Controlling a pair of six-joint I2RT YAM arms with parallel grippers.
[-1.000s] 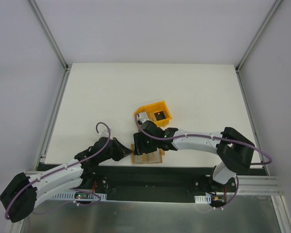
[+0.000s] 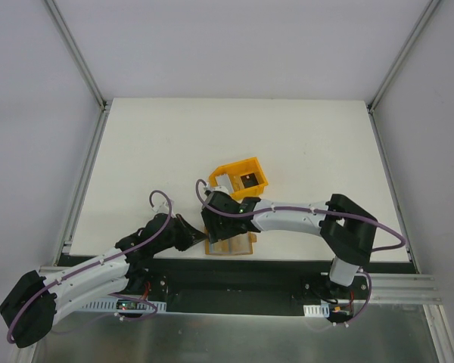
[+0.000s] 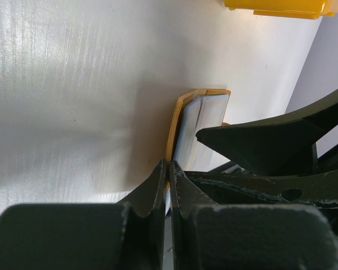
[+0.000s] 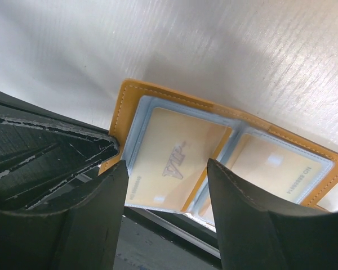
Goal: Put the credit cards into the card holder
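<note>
The brown card holder [image 2: 242, 248] lies open near the table's front edge, its clear pockets facing up. A gold card marked VIP [image 4: 172, 163] sits in the left pocket, and another gold card [image 4: 270, 165] in the right one. My left gripper is shut at the holder's left edge, whose thin brown rim runs in between its fingertips. Above the left pocket my right gripper stands open, its fingertips apart on either side of the VIP card and nothing gripped between them. From above, the right arm hides part of the holder.
Just behind the holder stands a yellow box [image 2: 260, 169] with a white card [image 2: 224, 181] and a black card [image 2: 250, 180] in it. Both grippers are close together over the holder. The table [image 2: 166, 136] is bare at the back and on both sides.
My right gripper has shifted left along the holder, to just beside the left gripper. The left arm, the holder and the yellow box have stayed put.
</note>
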